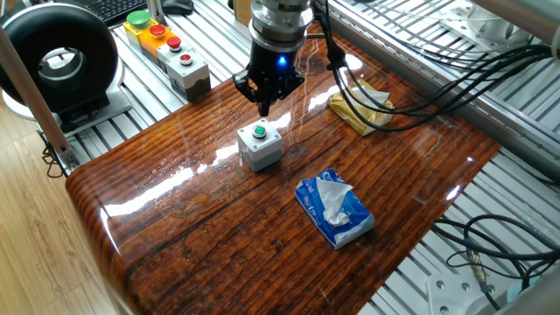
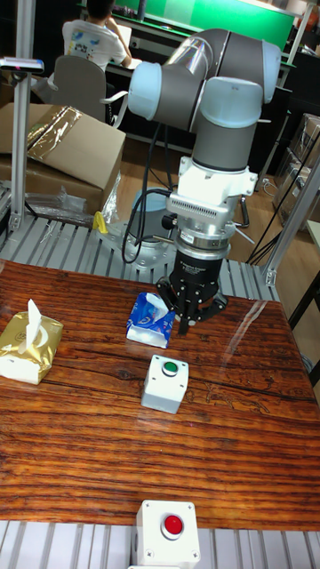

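A light grey box with a green push button point(image 1: 259, 132) stands upright near the middle of the wooden table. My black gripper point(image 1: 264, 110) hangs just above and behind that box in exterior view 1, pointing down, with its fingertips together. No object shows between them. From exterior view 3, the gripper point(image 2: 184, 327) appears beyond the green-button box point(image 2: 164, 384) and a little to its right. A gap separates the fingertips from the button in that view.
A blue tissue pack point(image 1: 334, 208) and a gold tissue pack point(image 1: 360, 107) lie on the table point(image 1: 201, 245). Beyond its edge stand a red-button box point(image 1: 184, 74) and other coloured buttons. Black cables point(image 1: 455, 87) loop beside the arm. The table's left part is clear.
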